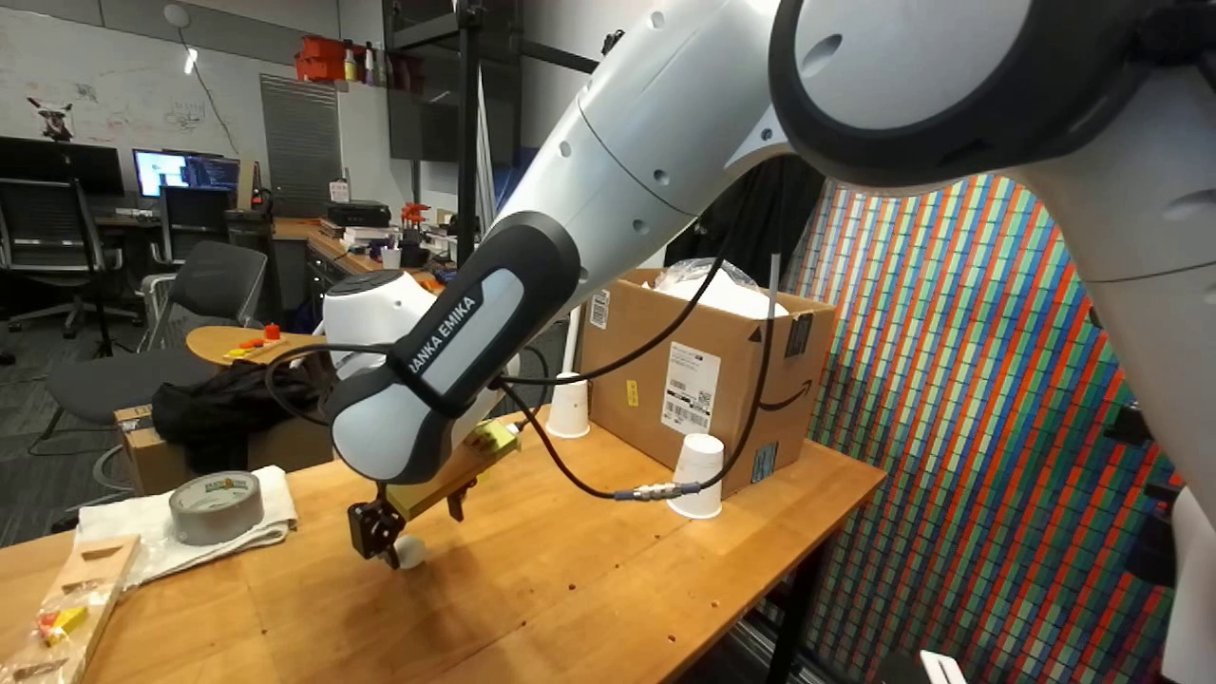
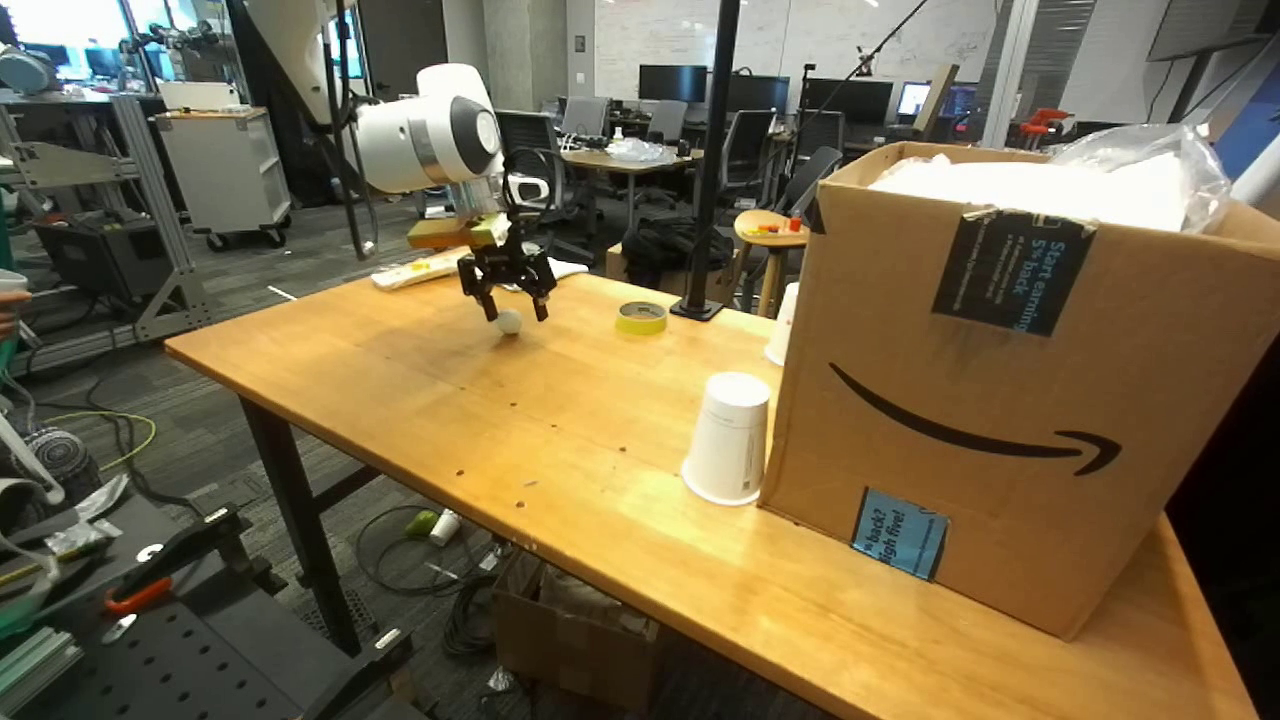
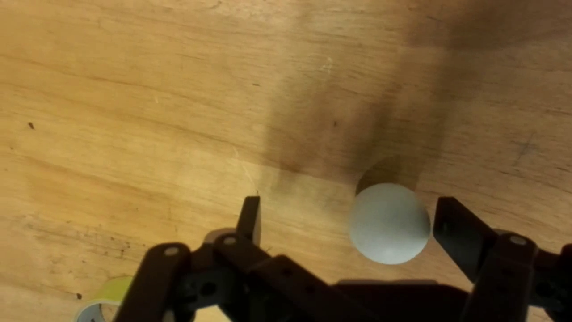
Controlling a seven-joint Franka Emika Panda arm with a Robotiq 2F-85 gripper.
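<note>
A small pale ball point(image 3: 389, 223) rests on the wooden table point(image 3: 161, 134). My gripper is open around it, pointing down. In the wrist view the ball sits much closer to the right finger point(image 3: 464, 236), nearly at its tip, with a wide gap to the left finger point(image 3: 250, 220). From exterior view 2, the ball point(image 2: 509, 322) shows low between the fingertips of the gripper point(image 2: 516, 317). Exterior view 1 has the ball point(image 1: 410, 553) partly behind the near finger of the gripper point(image 1: 424, 534); whether they touch I cannot tell.
A tape roll point(image 1: 216, 508) lies on a white cloth point(image 1: 274, 497) beside a wooden tray point(image 1: 97, 587). Two upturned white cups point(image 1: 697, 477) stand by a large cardboard box point(image 1: 638, 382). A black post point(image 2: 716, 156) rises at the table's edge. The table's middle is clear.
</note>
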